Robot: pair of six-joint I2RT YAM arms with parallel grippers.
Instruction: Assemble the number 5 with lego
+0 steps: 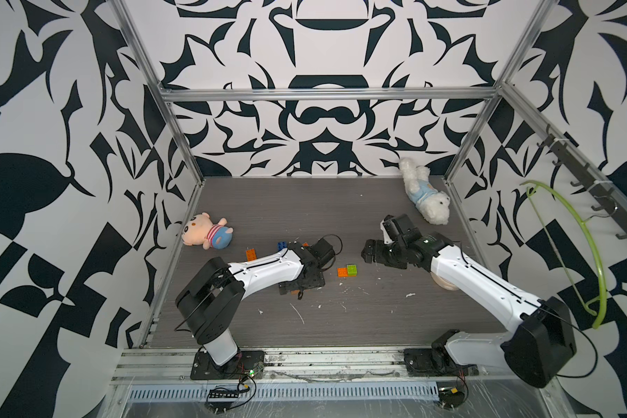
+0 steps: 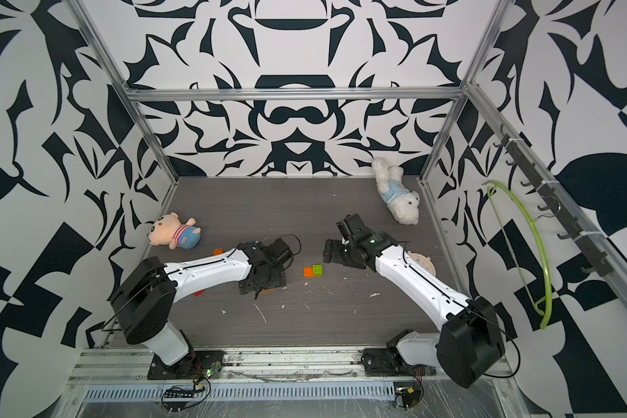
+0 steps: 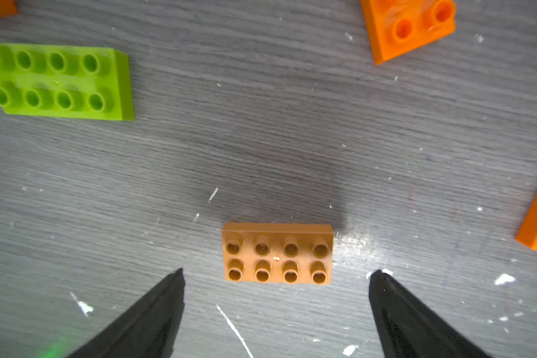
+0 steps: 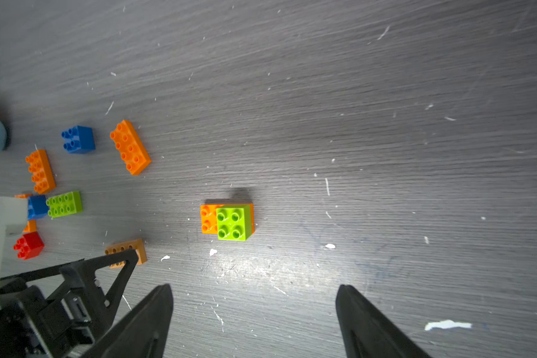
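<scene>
A green square brick [image 4: 233, 222] sits on an orange brick [image 4: 208, 219], covering its right part, in the right wrist view. My right gripper is above the table to the right of this stack, its fingers apart with nothing between them. In the left wrist view a brown-orange brick [image 3: 277, 253] lies flat, studs up, between and ahead of the spread fingers of my left gripper, which stands open and empty above it. A long green brick [image 3: 59, 80] is farther off at the left of that view.
Loose at the left lie an orange brick [image 4: 130, 147], a blue brick [image 4: 78, 139], a second orange brick [image 4: 40, 171] and a red brick [image 4: 28, 245]. A pig doll [image 1: 207, 231] and a white plush [image 1: 425, 191] rest near the sides. The back middle is clear.
</scene>
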